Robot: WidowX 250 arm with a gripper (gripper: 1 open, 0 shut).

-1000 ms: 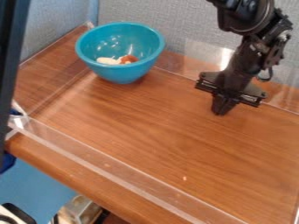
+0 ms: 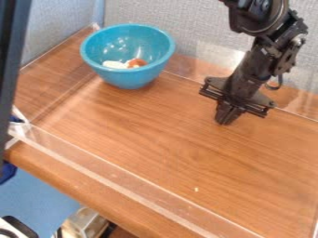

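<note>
My black gripper [image 2: 229, 112] hangs low over the right part of the wooden tabletop, its fingertips at or very near the surface. It looks shut, with nothing visible between its fingers. A teal bowl [image 2: 143, 73] stands at the back left of the table, apart from the gripper, with small white and orange items [image 2: 125, 64] inside it.
The middle and front of the wooden table [image 2: 162, 158] are clear. A clear plastic edging runs along the left front and the back. A grey wall [image 2: 162, 14] stands behind, and a dark upright post [image 2: 10, 56] is at the far left.
My gripper has shifted slightly.
</note>
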